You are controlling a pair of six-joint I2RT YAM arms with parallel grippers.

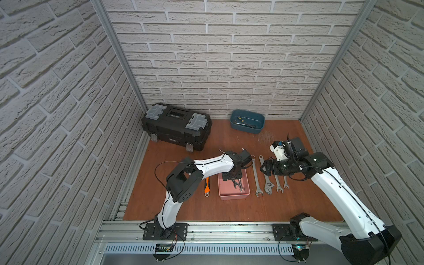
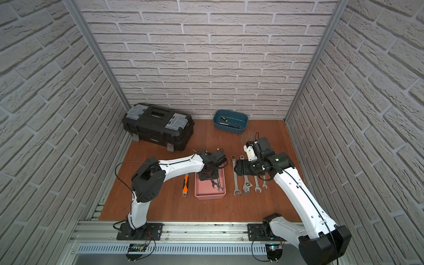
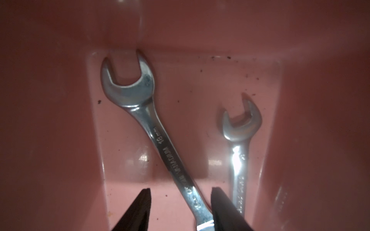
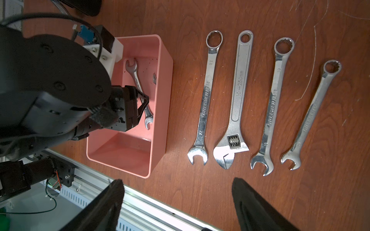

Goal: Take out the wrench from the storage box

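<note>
A pink storage box [image 1: 234, 194] stands at the front middle. In the left wrist view its floor holds a larger open-ended wrench [image 3: 165, 150] lying diagonally and a smaller one [image 3: 239, 165] at the right. My left gripper is down inside the box over the wrenches, its fingers apart. My right gripper hangs open to the right of the box, above the table, with nothing between its fingers.
Several loose wrenches [image 4: 204, 100] lie right of the box. An orange-handled tool [image 2: 185, 185] lies to its left. A black toolbox [image 1: 176, 128] and a blue bin [image 1: 247, 128] stand at the back.
</note>
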